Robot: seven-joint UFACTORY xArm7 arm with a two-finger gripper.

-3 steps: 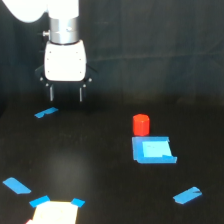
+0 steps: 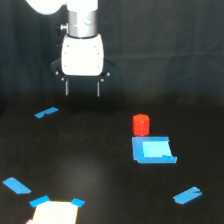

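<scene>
My gripper (image 2: pixel 83 90) hangs at the upper left of the camera view. Its two thin fingers stand wide apart with only dark background between them, so it is open and empty. Lower and to the right, clear of the gripper, a small red block (image 2: pixel 141 125) stands on the dark table. Directly in front of the block is a blue-bordered square (image 2: pixel 172 160) with a pale light-blue middle. Whether the block touches the square's back edge, I cannot tell.
Blue tape strips lie at the left (image 2: pixel 16 186), the back left (image 2: pixel 46 112) and the right (image 2: pixel 187 195). A bright whitish patch (image 2: pixel 55 213) with blue tape at its corners is cut off by the bottom edge. Most of the dark table is bare.
The gripper has shifted to the right and slightly higher in the view, its fingers still apart. The red block and blue-bordered square have stayed put.
</scene>
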